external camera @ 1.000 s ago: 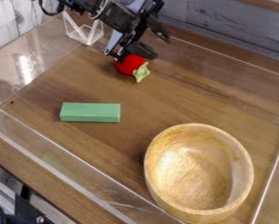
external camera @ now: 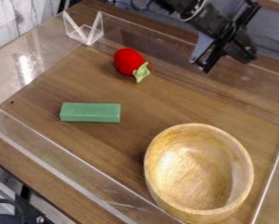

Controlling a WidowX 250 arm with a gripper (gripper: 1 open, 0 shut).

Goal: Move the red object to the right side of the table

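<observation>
The red object [external camera: 129,61], a rounded thing with a green leafy end, lies on the wooden table toward the back left of the middle. My gripper [external camera: 204,66] is up at the back of the table, to the right of the red object and clear of it. Nothing shows hanging from the gripper. Its fingers are dark and small in this view, so their spacing is hard to read.
A green block [external camera: 90,112] rests at the left middle. The large wooden bowl [external camera: 160,150] occupies the front right. Near the back left corner stands a clear angular holder [external camera: 83,31]. Bare table lies between the red object and the bowl.
My gripper closed its fingers at the red object but did not get hold of it. The gripper has moved from over the red object to the right, toward the back of the table. The red object has stayed where it was and is now uncovered.
</observation>
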